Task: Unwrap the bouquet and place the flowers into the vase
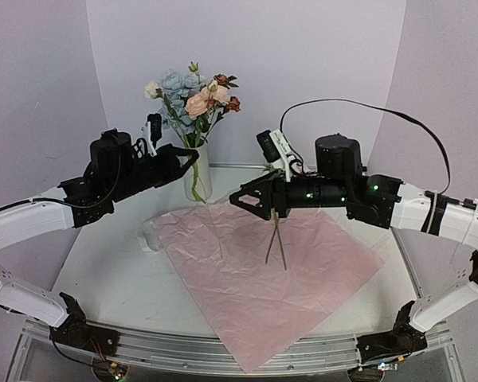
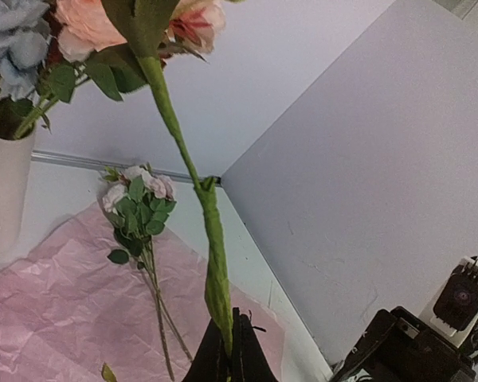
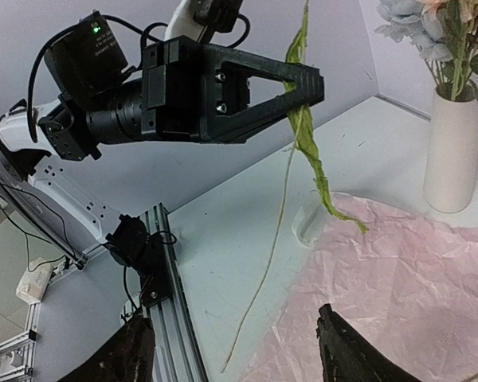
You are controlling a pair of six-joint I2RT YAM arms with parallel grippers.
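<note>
My left gripper [image 1: 193, 153] is shut on the green stem [image 2: 213, 247] of a long white flower [image 1: 151, 89]. The flower's bloom is up and left of the bouquet, and its leafy stem end hangs in front of the white vase [image 1: 207, 177], outside the opening. In the right wrist view the vase [image 3: 452, 151] stands upright, apart from the hanging stem [image 3: 309, 147]. Blue, peach and rust flowers [image 1: 197, 102] fill it. Pale pink roses [image 2: 139, 199] lie on the paper. My right gripper is open and empty, hiding most of these roses from above.
Pink wrapping paper [image 1: 247, 294] covers the middle of the white table [image 1: 111, 263]. A small clear object [image 1: 150, 236] sits at its left edge. Walls close in the back and sides.
</note>
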